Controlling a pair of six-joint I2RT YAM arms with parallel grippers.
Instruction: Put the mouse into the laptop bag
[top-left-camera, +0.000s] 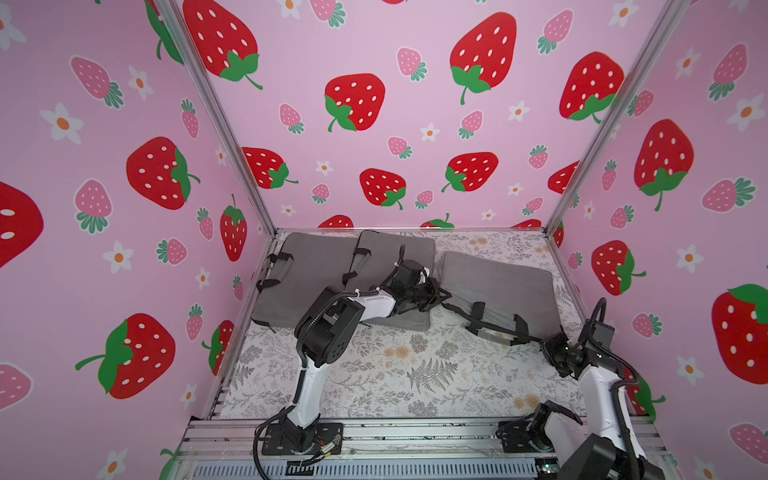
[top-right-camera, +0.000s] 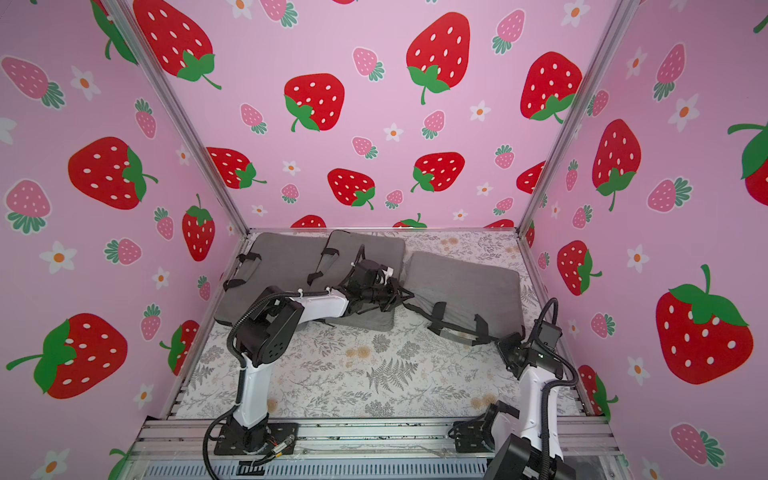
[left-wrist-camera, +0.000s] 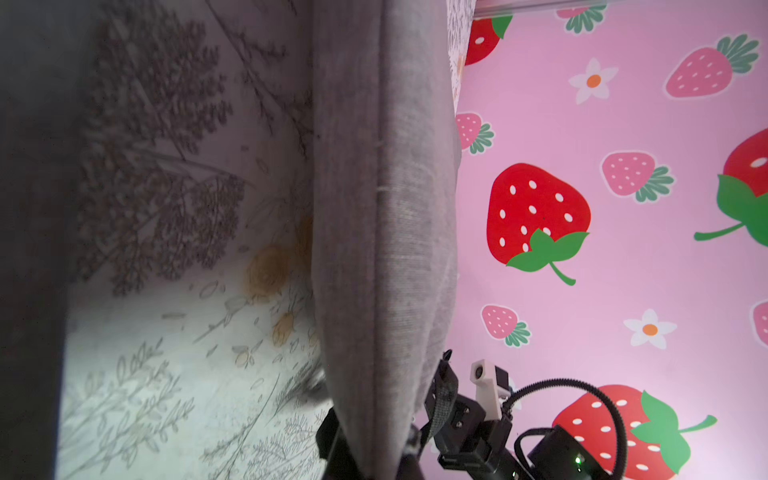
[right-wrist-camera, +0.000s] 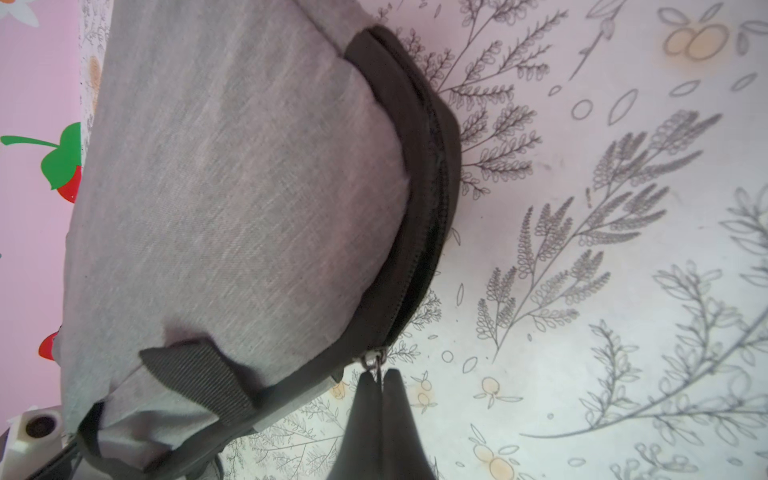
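Observation:
A grey laptop bag (top-left-camera: 496, 284) lies on the patterned table at the right, its dark zipper edge and handles toward the front. My left gripper (top-left-camera: 436, 294) is shut on the bag's left corner; in the left wrist view the grey fabric (left-wrist-camera: 376, 240) runs up from its fingers. My right gripper (top-left-camera: 560, 352) is at the bag's front right corner; in the right wrist view its fingertips (right-wrist-camera: 369, 384) are shut at the metal zipper pull (right-wrist-camera: 372, 358). No mouse can be made out.
Two more grey bags (top-left-camera: 304, 280) (top-left-camera: 392, 256) lie side by side at the back left. The front of the table (top-left-camera: 400, 392) is clear. Printed walls stand close on the left, back and right.

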